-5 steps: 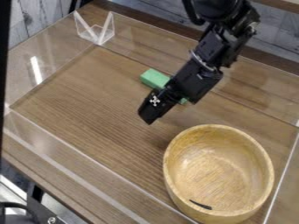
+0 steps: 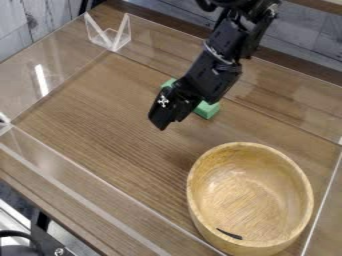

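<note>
My black gripper (image 2: 166, 106) reaches down from the top of the view over the middle of the wooden table, open, with its fingertips just in front of and left of a green block (image 2: 205, 109). The block lies partly hidden behind the gripper. I see nothing held between the fingers.
A large round tan bowl (image 2: 249, 170) stands at the front right. Clear plastic pieces sit at the back left and at the left edge. The left and middle of the table (image 2: 94, 130) are otherwise bare, with walls behind.
My gripper has moved left and a little up in the view, now covering more of the green block's left part. The bowl has not moved.
</note>
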